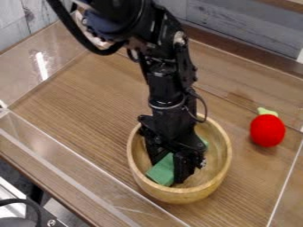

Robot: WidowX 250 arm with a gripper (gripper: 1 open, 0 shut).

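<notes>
My black gripper [172, 158] reaches down into a tan bowl [204, 188] on the wooden table, its fingers around a green object [160, 172] lying inside. It is shut on that green object, though the fingertips are partly hidden among the dark parts.
A red tomato-like object [268, 131] with a pale green top sits to the right of the bowl. The wooden table [71, 106] is clear to the left and behind. A dark cable lies at the bottom left.
</notes>
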